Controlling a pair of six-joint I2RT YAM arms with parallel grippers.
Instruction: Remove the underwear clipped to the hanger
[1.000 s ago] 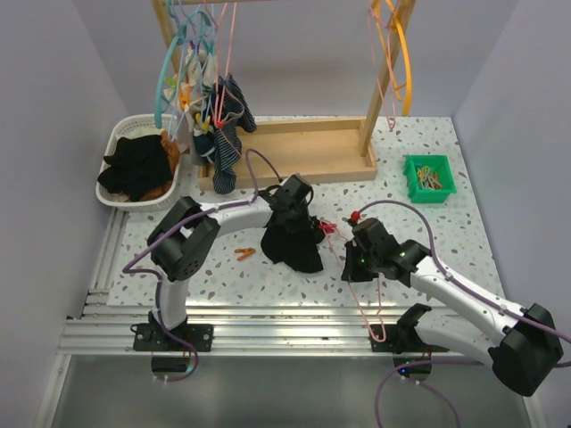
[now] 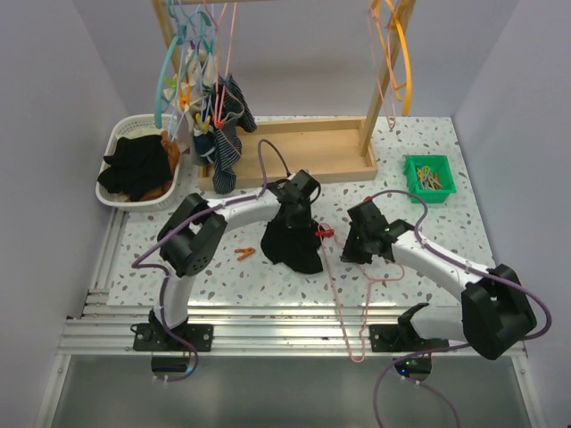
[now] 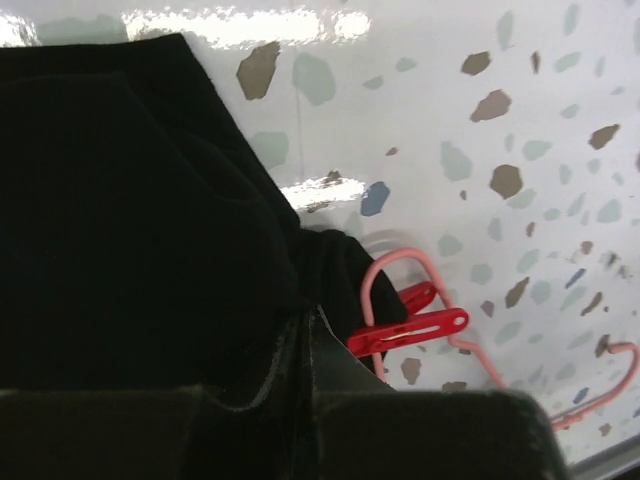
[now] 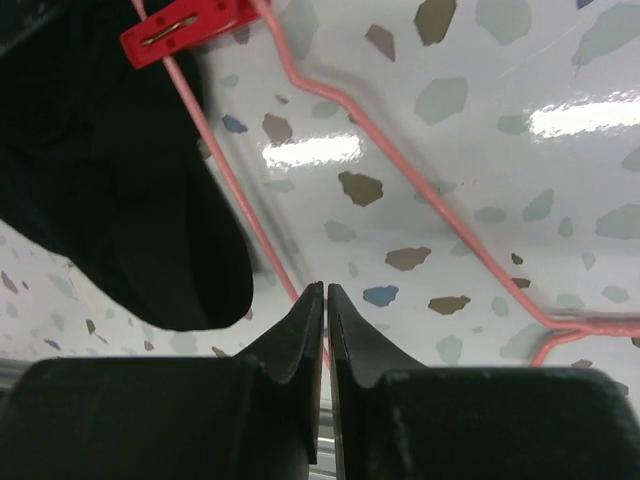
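Note:
The black underwear (image 2: 293, 248) lies bunched on the speckled table, mid-front. At its right edge a red clip (image 3: 425, 325) sits on the pink wire hanger (image 2: 334, 290), against a fold of the cloth. My left gripper is shut with its tips against the dark fabric; whether cloth is pinched between them cannot be made out. To the right of the underwear, my right gripper points down over the hanger's wire. Its fingers are close together with a narrow gap, pink wire showing behind them, and nothing appears held.
An orange clothespin (image 2: 245, 253) lies left of the underwear. A white basket (image 2: 114, 198) with dark and brown cloth stands back left, and a green box (image 2: 412, 185) of pegs back right. Behind, a wooden rack (image 2: 294, 171) bears hangers and a striped cloth (image 2: 225, 152).
The right gripper's fingers have begun to open, letting go of the hanger, and its arm has swung toward the back. The hanger's lower end has shifted left. The left gripper has shifted slightly over the underwear.

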